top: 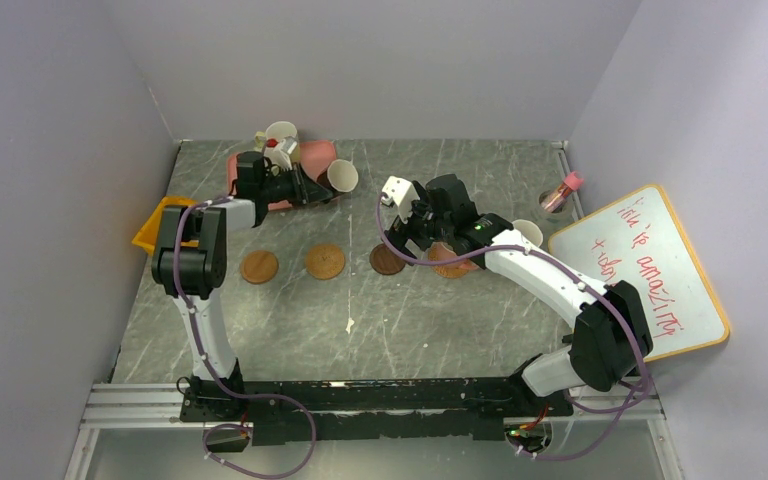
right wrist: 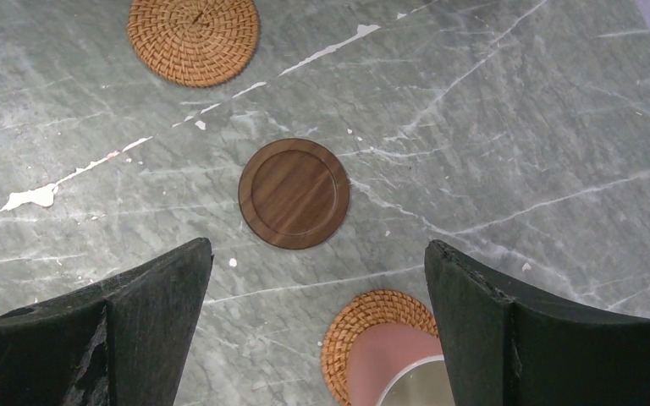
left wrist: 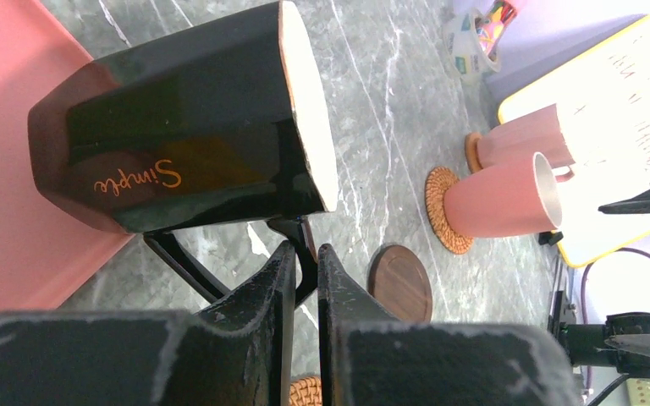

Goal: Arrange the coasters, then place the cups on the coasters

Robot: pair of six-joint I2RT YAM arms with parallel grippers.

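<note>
In the left wrist view a black cup [left wrist: 178, 127] marked "Simple" lies tilted on its side, its white mouth facing right. My left gripper is shut on its handle [left wrist: 300, 233]. From the top, the cup [top: 342, 177] hangs at the right end of the pink tray [top: 317, 154]. A dark wooden coaster [right wrist: 294, 194] lies bare on the table, beneath my open right gripper, which has nothing between its fingers. Two light round coasters [top: 325, 261] [top: 259, 266] sit bare, left of the dark one.
Pink cups [left wrist: 504, 196] rest on woven coasters [left wrist: 448, 210] at the right, one close to my right gripper. A white cup [top: 281, 131] stands at the back left. There is a yellow bin [top: 147, 236] at the left and a whiteboard [top: 640, 270] at the right. The front table is clear.
</note>
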